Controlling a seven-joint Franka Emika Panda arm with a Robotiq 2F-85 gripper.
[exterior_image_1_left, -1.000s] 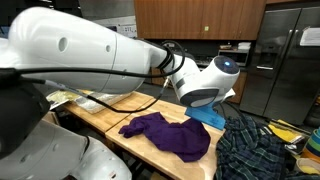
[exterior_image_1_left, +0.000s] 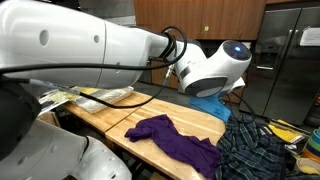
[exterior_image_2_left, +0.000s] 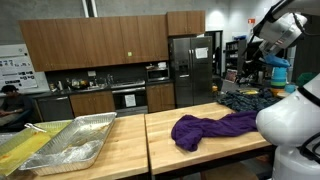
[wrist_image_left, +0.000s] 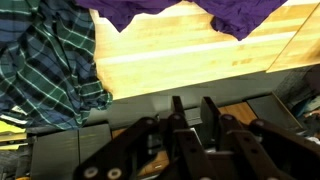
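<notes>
A purple cloth (exterior_image_1_left: 185, 145) lies crumpled and spread on the wooden table, and exterior view 2 shows the same cloth (exterior_image_2_left: 205, 130) along the tabletop. Above the table, my gripper (exterior_image_1_left: 212, 106), with blue parts, hangs clear of the cloth. In the wrist view the dark gripper has its fingertips a little apart, and nothing shows between them. Two parts of the purple cloth (wrist_image_left: 238, 14) enter that view at its top edge, with bare wood below them.
A dark plaid cloth (exterior_image_1_left: 252, 150) lies to the right of the purple one. Foil trays (exterior_image_2_left: 75, 145) stand at the table's left end. Bare wood (exterior_image_2_left: 120, 143) lies between them and the purple cloth. Yellow items (exterior_image_1_left: 285, 132) sit at the far right.
My gripper has moved to the right and slightly up. The purple cloth's right part now lies lower in the view, with bare wood between it and the gripper.
</notes>
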